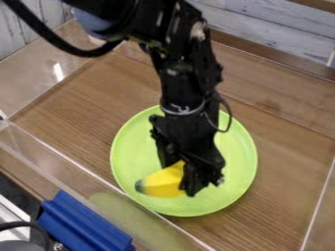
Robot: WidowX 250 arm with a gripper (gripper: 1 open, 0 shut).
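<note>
A green plate [229, 186] lies on the wooden table. My black gripper [190, 175] is down over the front-middle of the plate, around a yellow object [163, 182], perhaps a banana, that rests on the plate. The fingers hide part of the yellow object, and whether they grip it is unclear.
A blue ribbed object [81, 227] sits at the front left, outside a clear ledge along the table's edge. The wooden table [78, 103] is bare to the left and right of the plate. A white panelled wall stands at the back.
</note>
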